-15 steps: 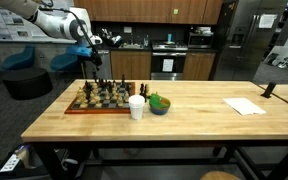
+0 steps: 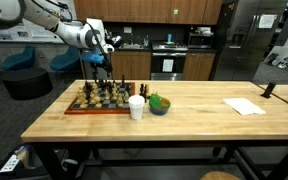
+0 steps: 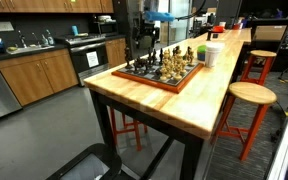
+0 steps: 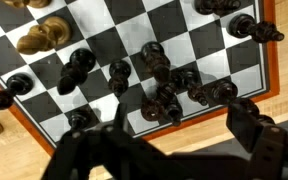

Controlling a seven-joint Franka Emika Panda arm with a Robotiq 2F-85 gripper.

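A chessboard (image 2: 98, 109) with a reddish border lies on the wooden table, crowded with dark and light pieces. My gripper is open, its two black fingers far apart at the bottom of the wrist view. Below it, near the board's edge, stand several dark pieces, among them a tall dark piece (image 4: 168, 103) roughly between the fingers. Another dark piece (image 4: 156, 62) stands farther in on the board. Nothing is held. In exterior view 1 the gripper (image 2: 96, 62) hangs above the board, clear of the pieces.
A white cup (image 2: 136, 107) and a bowl with green and orange contents (image 2: 159, 105) stand just right of the board. A sheet of white paper (image 2: 244, 106) lies at the right of the table (image 2: 199, 125). Much of the table between is bare.
In exterior view 1 the arm has lowered somewhat above the board, and more of its upper links now show at the top left. The pieces look unmoved.
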